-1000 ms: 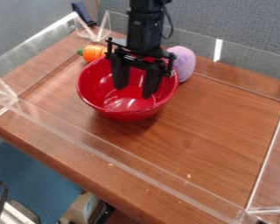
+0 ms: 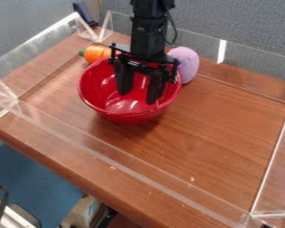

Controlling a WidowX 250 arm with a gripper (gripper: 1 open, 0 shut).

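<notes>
A red bowl (image 2: 124, 104) sits on the wooden table toward the back left. My black gripper (image 2: 139, 82) is over it, with its fingers reaching down inside the rim; whether they are open or shut, or hold anything, I cannot tell. An orange carrot-like toy (image 2: 95, 52) lies behind the bowl at the left, and a purple egg-shaped object (image 2: 188, 66) stands behind it at the right, partly hidden by the arm.
Clear low walls border the wooden table (image 2: 205, 142), whose right half and front are bare. Beyond the left edge is a blue surface (image 2: 26, 165) with a few dark items at the lower left.
The gripper has shifted slightly within the bowl area. The bowl and the toys look nearly unchanged.
</notes>
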